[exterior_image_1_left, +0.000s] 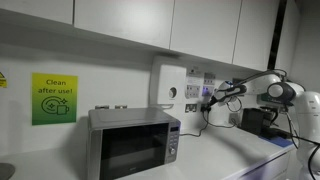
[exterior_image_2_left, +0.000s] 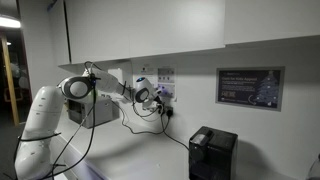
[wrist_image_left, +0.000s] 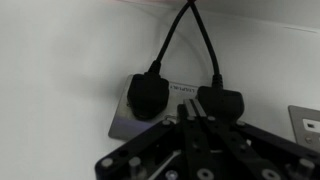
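Observation:
Two black plugs sit side by side in a grey wall socket plate (wrist_image_left: 122, 122) in the wrist view: a left plug (wrist_image_left: 148, 95) and a right plug (wrist_image_left: 222, 103), each with a cable. My gripper is shut, its fingertips close to the socket plate between the two plugs, with nothing visible between them. Part of the plate and the right plug's lower side are hidden behind the gripper. From the second exterior view, the gripper (exterior_image_2_left: 156, 104) reaches the wall by the sockets. Whether it touches the plate, I cannot tell.
A microwave (exterior_image_1_left: 132, 142) stands on the white counter (exterior_image_1_left: 225, 151). A white dispenser (exterior_image_1_left: 168, 82) hangs on the wall. A black appliance (exterior_image_2_left: 212, 154) stands right of the sockets. Another wall plate (wrist_image_left: 308, 126) lies at right in the wrist view. The counter's middle is clear.

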